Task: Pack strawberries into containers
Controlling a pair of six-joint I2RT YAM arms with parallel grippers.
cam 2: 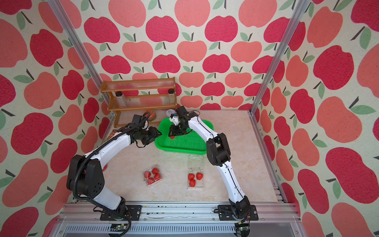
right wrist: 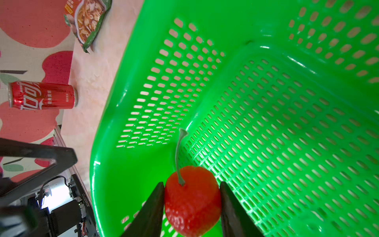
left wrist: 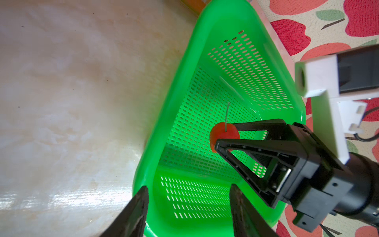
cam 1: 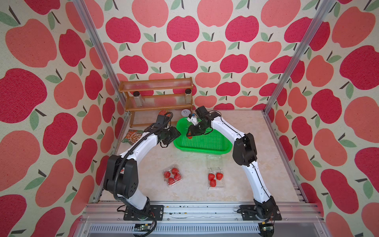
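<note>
A red strawberry [right wrist: 192, 201] with a thin stem is pinched in my right gripper, which hangs over the left part of the green basket [cam 1: 203, 150]. Otherwise the basket floor looks bare. My left gripper stands open near the basket's left edge, nothing between its fingers. On the table in front, the left clear container [cam 1: 172, 175] looks closed and holds several strawberries. The right clear container [cam 1: 215, 178] has its lid [cam 1: 214, 161] folded back and three strawberries inside, with an empty spot at its front right.
A wooden shelf [cam 1: 158, 106] with jars stands at the back left. Beside the basket lie a food packet [cam 1: 133, 136] and a red can [right wrist: 43, 95]. The table's right side is clear.
</note>
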